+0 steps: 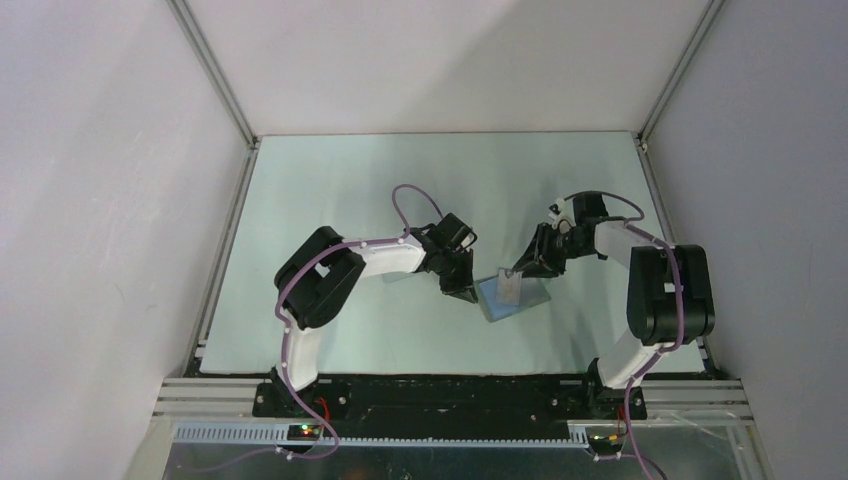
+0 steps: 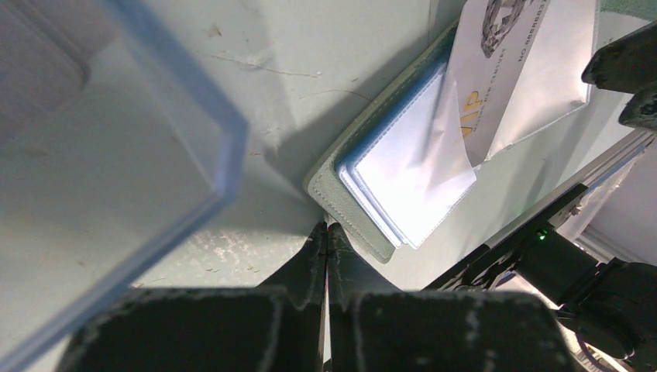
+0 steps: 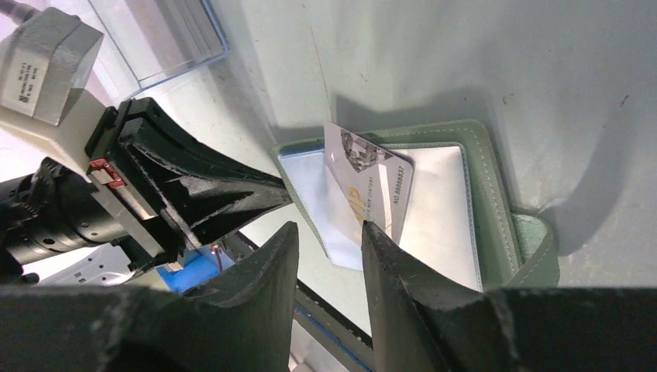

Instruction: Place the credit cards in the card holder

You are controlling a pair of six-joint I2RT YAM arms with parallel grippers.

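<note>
The green card holder [image 1: 541, 295] lies spread on the table between the two arms, white pockets facing up. A grey credit card with gold lettering lies slantwise across its middle; in the left wrist view, part of the same card [image 2: 500, 58] shows, tilted above the pocket. My left gripper is shut at the holder's left edge, with nothing visible between its tips. My right gripper is part open over the card's near end. No card shows held between its fingers.
Left of the holder, a clear plastic box [image 3: 182, 66] stands close by the left arm, partly hidden under it from above. The back and front of the table are bare.
</note>
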